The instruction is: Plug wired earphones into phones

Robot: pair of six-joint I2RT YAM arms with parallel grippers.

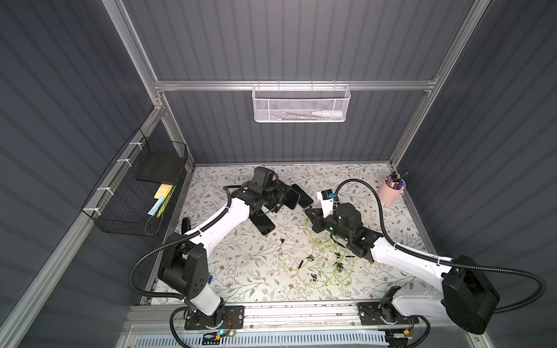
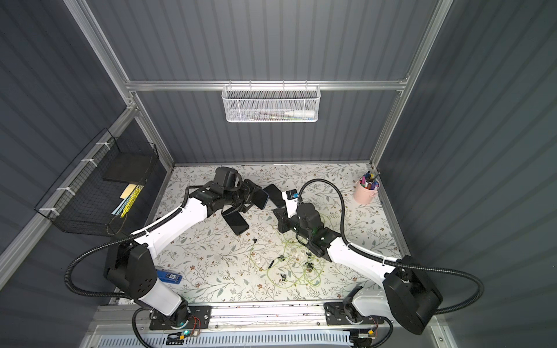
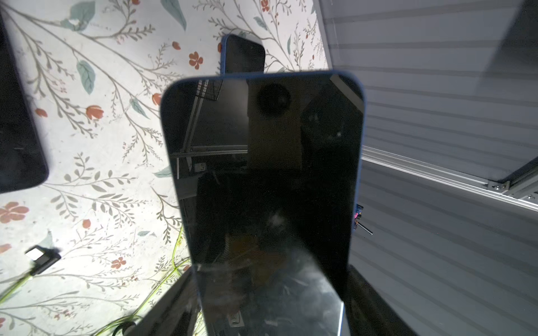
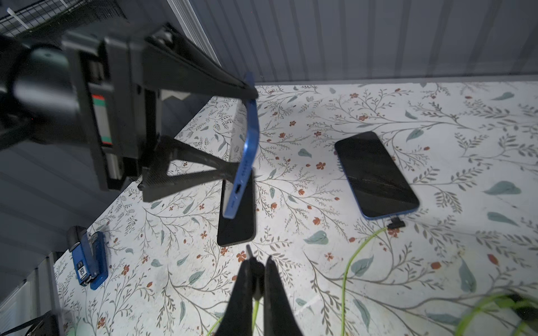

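My left gripper (image 1: pixel 278 194) is raised, shut on a blue-edged phone (image 4: pixel 242 168), whose black screen fills the middle of the left wrist view and whose edge port faces the right wrist view. My right gripper, just right of it, is shut on a small dark earphone plug (image 4: pixel 257 271) with a lime cable below. A second phone (image 4: pixel 374 173) lies at the back, a dark connector (image 4: pixel 396 223) by its lower end. A third phone (image 1: pixel 261 221) lies on the left. Lime earphone cables (image 1: pixel 325 278) are tangled at the front.
A blue stapler-like object (image 2: pixel 168 276) lies at the front left. A pink pen cup (image 1: pixel 390 193) stands at the back right, a wire basket (image 1: pixel 116 208) hangs on the left wall. The patterned table (image 1: pixel 232 266) is clear at front centre-left.
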